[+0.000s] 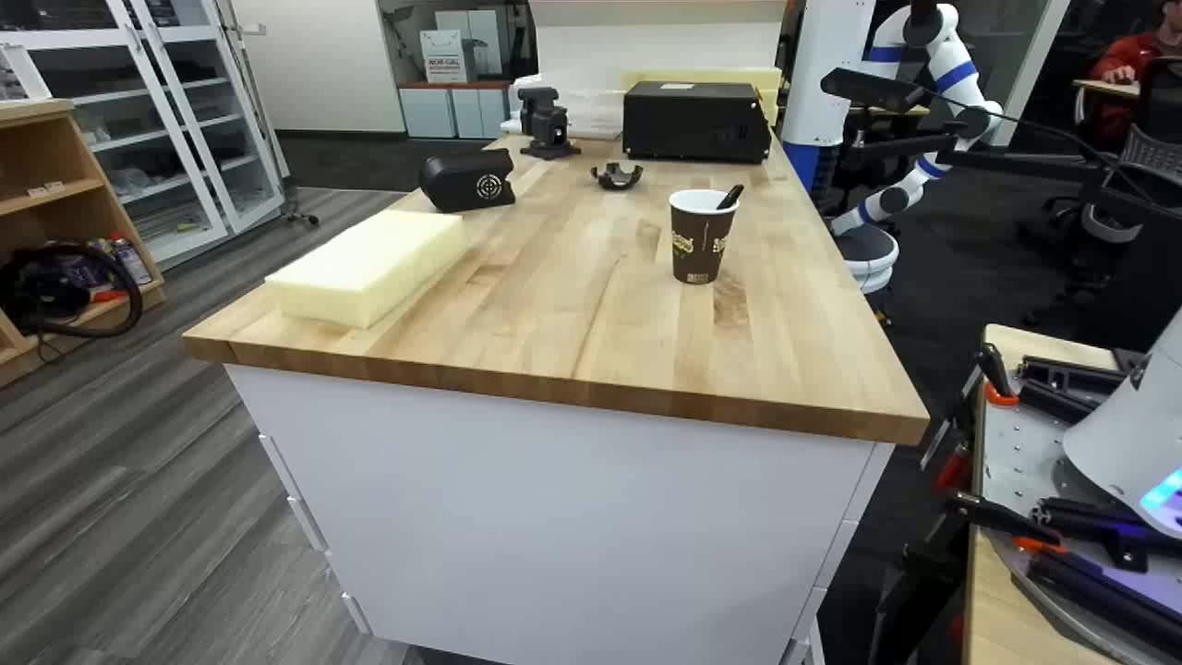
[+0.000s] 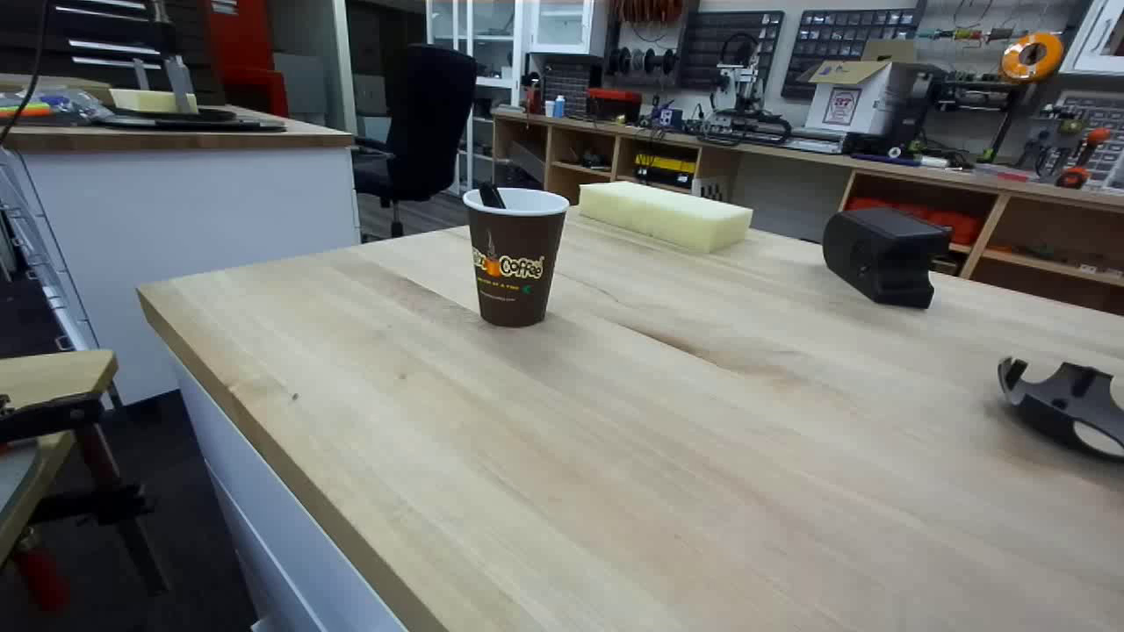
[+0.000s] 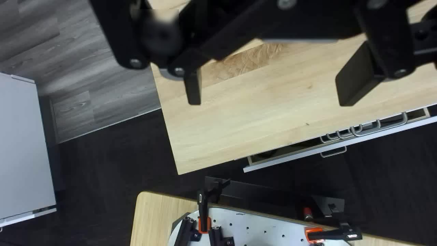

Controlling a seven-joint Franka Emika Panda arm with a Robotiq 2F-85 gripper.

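A brown paper coffee cup with a white rim stands upright on the wooden tabletop. Out of its mouth leans a short black stick; the same cup is nearest the middle in the second exterior view. My gripper is open wide in the wrist view, its two black fingers far apart with only bare tabletop seen below them. The cup does not show in the wrist view. Neither exterior view shows the gripper, so its distance from the cup is hard to judge.
On the tabletop are a pale yellow foam block, a black speaker-like box, a curved black part, a black mount and a large black box. The wrist view shows a partly open drawer under the table edge.
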